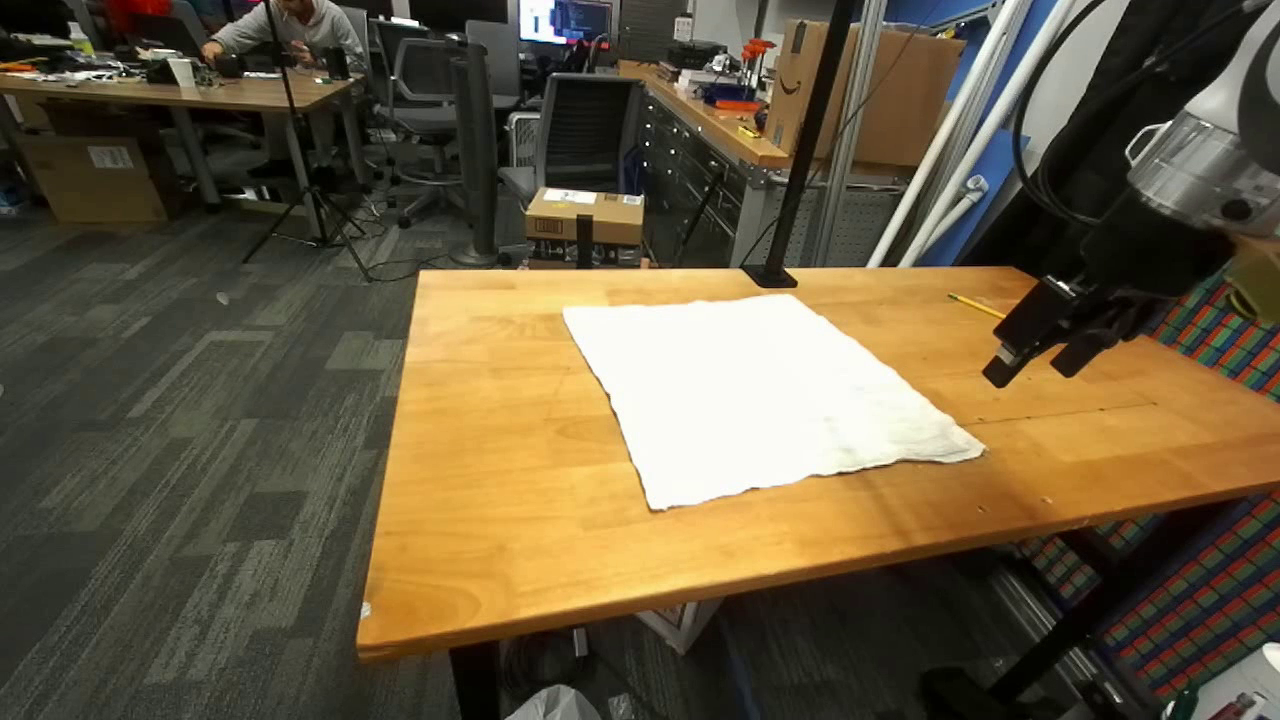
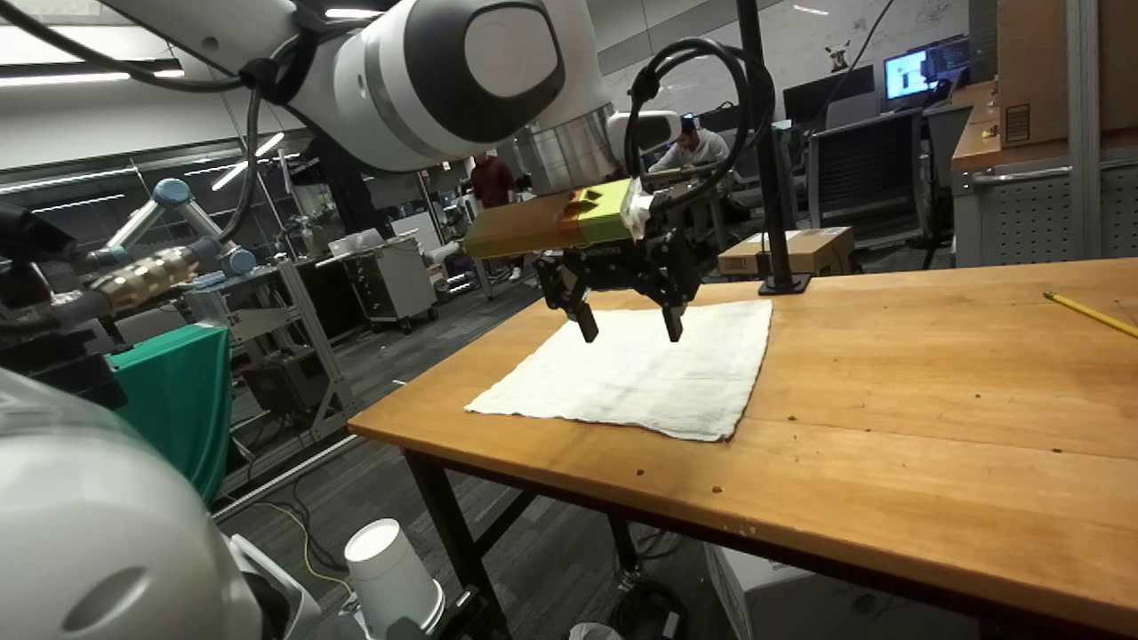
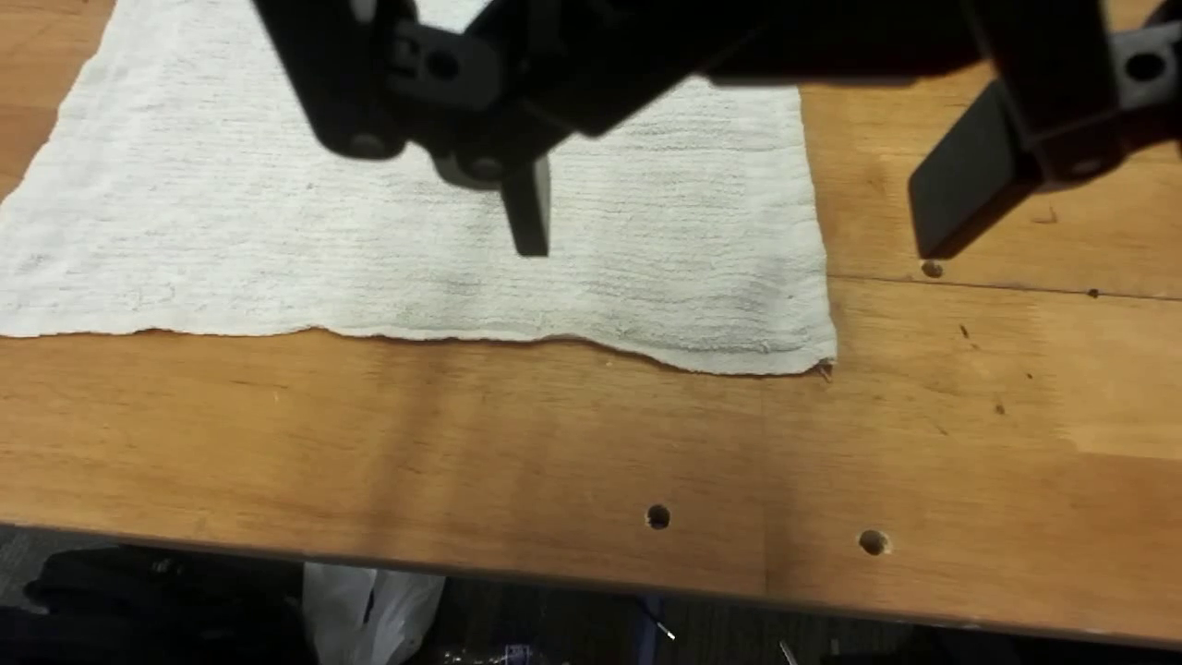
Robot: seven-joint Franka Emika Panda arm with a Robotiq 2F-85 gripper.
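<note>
A white cloth (image 1: 756,396) lies spread flat on the wooden table, with slightly wavy edges. One of its corners (image 3: 792,344) shows near the middle of the wrist view, close to the table's edge. My gripper (image 1: 1033,370) is raised above the tabletop, to the right of the cloth in exterior view 1. Its two fingers stand wide apart in exterior view 2, so the gripper (image 2: 631,331) is open with nothing between them. In the wrist view one fingertip (image 3: 529,216) appears over the cloth and the other fingertip (image 3: 970,177) over bare wood.
A yellow pencil (image 2: 1093,315) lies on the table, away from the cloth. Near the table's back edge a black post (image 2: 784,283) rises from its base. Bare tabletop (image 1: 504,504) surrounds the cloth. Small holes (image 3: 658,516) dot the wood near the edge.
</note>
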